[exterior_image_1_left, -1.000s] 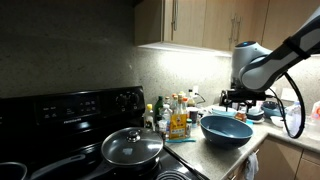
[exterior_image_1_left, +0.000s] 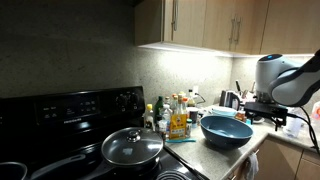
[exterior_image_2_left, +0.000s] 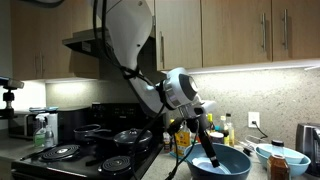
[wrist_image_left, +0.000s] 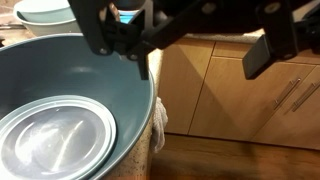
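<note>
A large blue bowl (exterior_image_1_left: 226, 132) stands on the counter to the right of the stove. Inside it, the wrist view shows a round, pale, translucent lid or dish (wrist_image_left: 58, 140). My gripper is open, its dark fingers wide apart with nothing between them. From the wrist, the bowl's rim lies below and left of the fingers, while cabinet fronts and floor show beneath the gap. The arm is at the bowl's right side in the first exterior view. Contact between fingers and bowl cannot be made out.
A lidded pan (exterior_image_1_left: 132, 148) sits on the black stove. Several bottles (exterior_image_1_left: 180, 118) stand behind the bowl. Light blue bowls (exterior_image_2_left: 282, 154) and a brown-capped jar (exterior_image_2_left: 278, 166) occupy the counter beyond. A cloth (wrist_image_left: 160, 122) hangs at the counter edge, above wooden cabinets (wrist_image_left: 235, 95).
Over the last second my arm has moved to the right and lower in the first exterior view, away from above the bowl. The arm has shifted to the right and slightly down in the first exterior view over the last second. The bowl stays put.
</note>
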